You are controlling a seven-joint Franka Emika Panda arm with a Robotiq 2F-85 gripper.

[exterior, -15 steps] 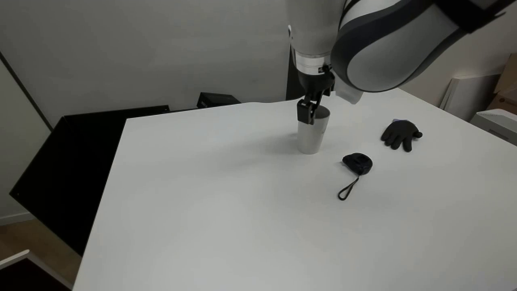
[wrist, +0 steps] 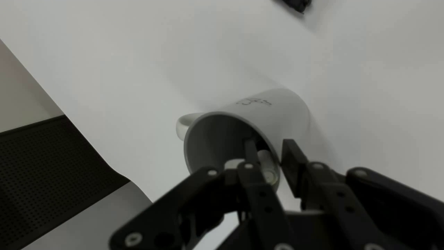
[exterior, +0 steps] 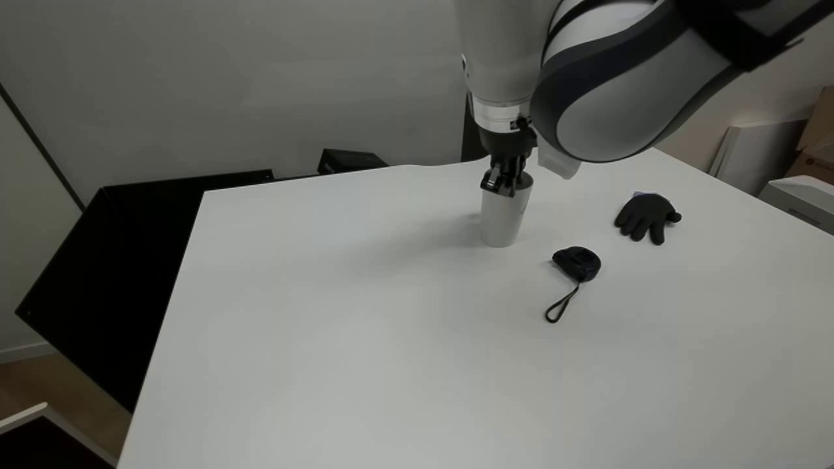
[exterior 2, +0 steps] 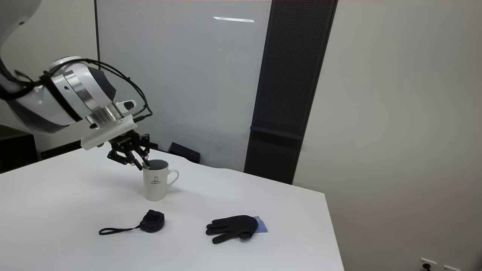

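Observation:
A white mug (exterior 2: 154, 184) with a grey inside and a small dark print stands upright on the table. Its handle (exterior 2: 173, 176) points right in exterior view 2. My gripper comes down at a slant over the mug's rim and is shut on it, one black finger (wrist: 251, 155) inside the cup and the other outside against the wall. Pale, rounded shapes show beside the inner finger in the wrist view; what they are I cannot tell. From exterior view 1 the mug (exterior: 500, 225) shows below the fingers, its handle hidden.
A black tape measure (exterior: 578, 263) with a wrist loop lies in front of the mug. Right of it rests a black glove (exterior: 647, 216) over a bluish piece. The white table (exterior: 328, 336) is bare on the left and in front.
The gripper's fingers have come together on the mug's rim; a second ago a finger stood farther out to the left. The mug has hardly moved, and the arm has shifted slightly.

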